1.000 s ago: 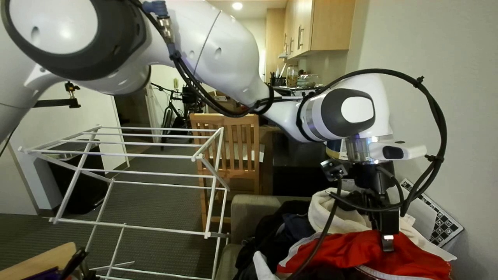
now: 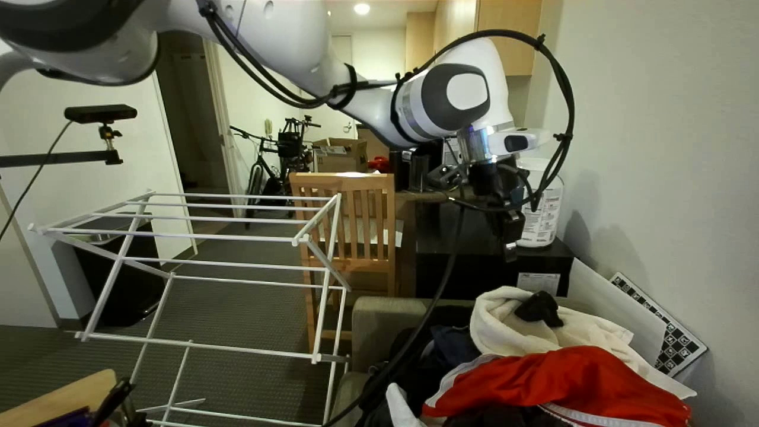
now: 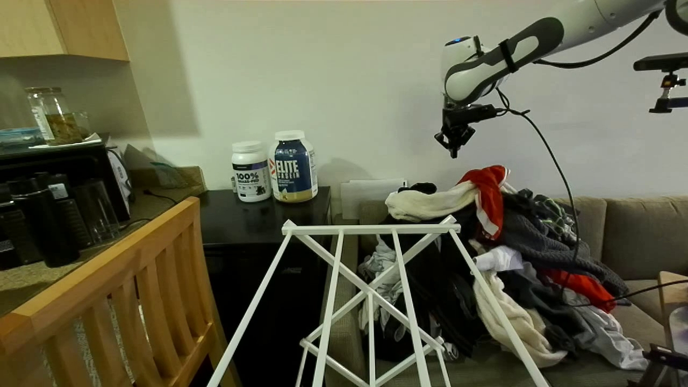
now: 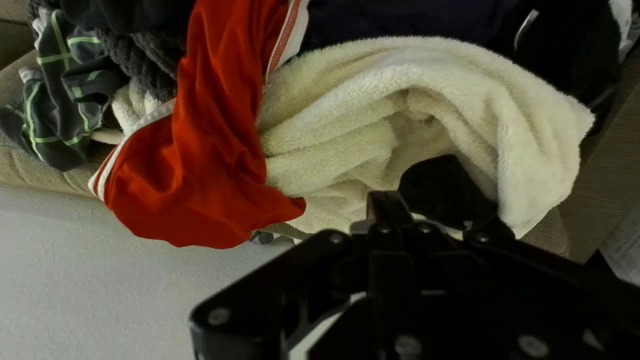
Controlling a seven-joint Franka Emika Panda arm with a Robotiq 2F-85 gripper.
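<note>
My gripper is shut, with its fingertips together and no cloth between them. In exterior view 2 the gripper (image 3: 454,152) hangs in the air above the clothes pile, clear of it. Below lies the red garment with white trim (image 4: 204,156), draped over the heap, left of my fingers in the wrist view. A cream fleece blanket (image 4: 354,126) spreads beside it. On the blanket rests a small black cloth (image 4: 441,186), partly hidden behind the gripper. The same red cloth (image 2: 562,384) lies at lower right in exterior view 1.
A white drying rack (image 2: 213,238) stands empty left of the couch. Two tubs, one white and purple (image 3: 250,177) and one blue (image 3: 293,169), stand on a black cabinet. A wooden chair (image 2: 345,213) is behind the rack. The wall (image 3: 361,84) lies close behind the pile.
My gripper was down at the red garment, but its fingers closed without catching any of the cloth. The gripper has risen from over the red garment and moved away toward the cabinet side. The red garment stays on the pile.
</note>
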